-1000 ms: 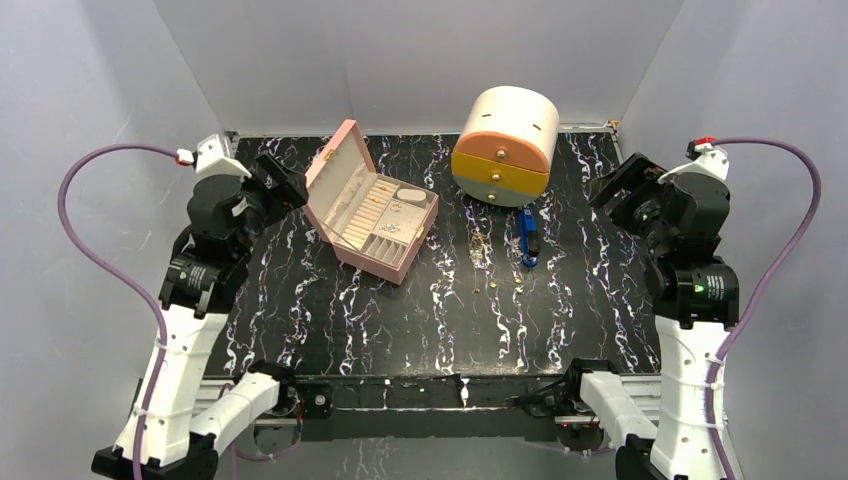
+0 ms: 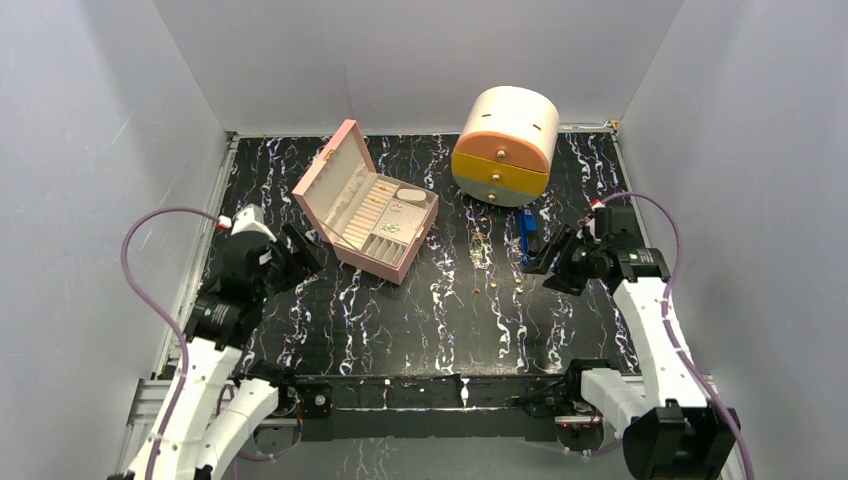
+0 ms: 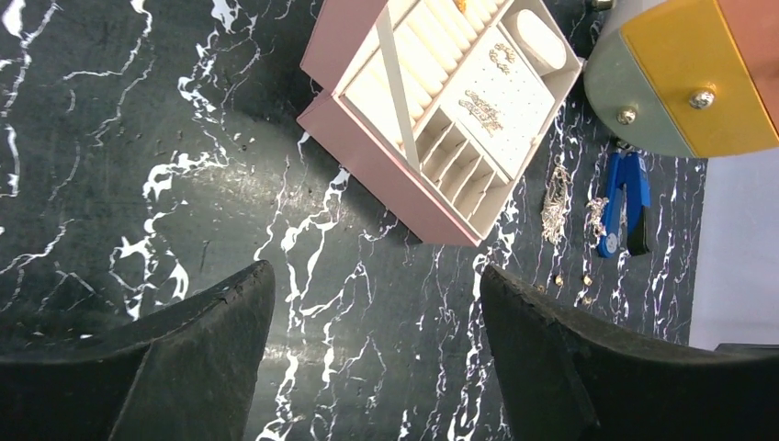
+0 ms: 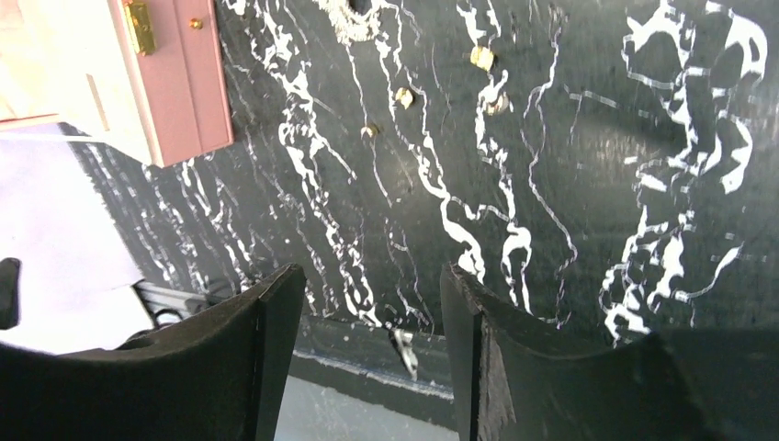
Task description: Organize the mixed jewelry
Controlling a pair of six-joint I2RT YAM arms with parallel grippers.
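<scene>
An open pink jewelry box (image 2: 395, 262) holds ring rolls, compartments and some jewelry. Right of it lie tangled chains (image 3: 555, 207) and several small gold pieces (image 4: 404, 96) on the marble table. My left gripper (image 2: 306, 250) stands open left of the box, empty in its wrist view. My right gripper (image 2: 543, 268) hangs over the table just right of the loose pieces, part open, with nothing seen between its fingers.
A cream, orange, yellow and green drawer unit (image 2: 500, 150) stands at the back right. A blue tool (image 3: 611, 207) lies below it, partly behind my right gripper in the top view. The front of the table is clear.
Both arms have come down and inward: the left toward the box's front left, the right leftward toward the loose jewelry and blue tool. The box is unmoved.
</scene>
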